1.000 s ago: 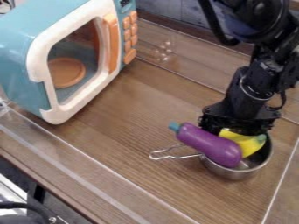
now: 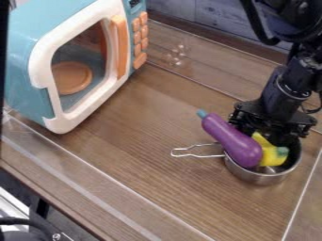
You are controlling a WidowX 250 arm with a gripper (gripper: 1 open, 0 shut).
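Observation:
A steel pot (image 2: 272,173) with a wire handle pointing left sits at the right of the wooden surface. A purple eggplant toy (image 2: 231,141) leans in it toward the upper left, beside a yellow toy (image 2: 269,152). My black gripper (image 2: 262,129) is right over the pot, at the upper end of the yellow toy. Its fingertips are partly hidden, so I cannot tell whether they grip it.
A toy microwave (image 2: 38,42) with an open front and an orange plate (image 2: 72,75) inside stands at the upper left. The wooden surface (image 2: 138,160) between it and the pot is clear. A wall runs along the back.
The arm has shifted right and slightly up. The eggplant's stem end has risen and moved right, and the pot has shifted slightly right.

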